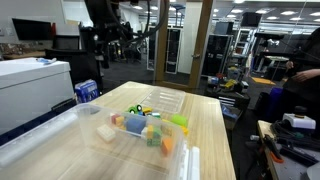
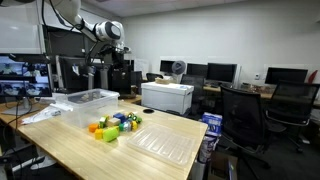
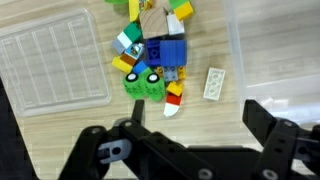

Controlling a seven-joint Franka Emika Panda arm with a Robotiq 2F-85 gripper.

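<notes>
High above the table, my gripper is open in the wrist view, nothing between its wide-apart fingers. Below it lies a loose cluster of coloured pieces: blue blocks, green round pieces, a red block and yellow pieces among them. A pale rectangular block lies apart, right of the cluster. The clear plastic bin stands beside the pieces, and a shallow clear tray is on their other side. Through the bin's wall, exterior view 1 shows coloured blocks.
A blue box stands past the table's edge near a white cabinet. Bare wooden table stretches in front of the blocks. Office chairs and monitors are further off.
</notes>
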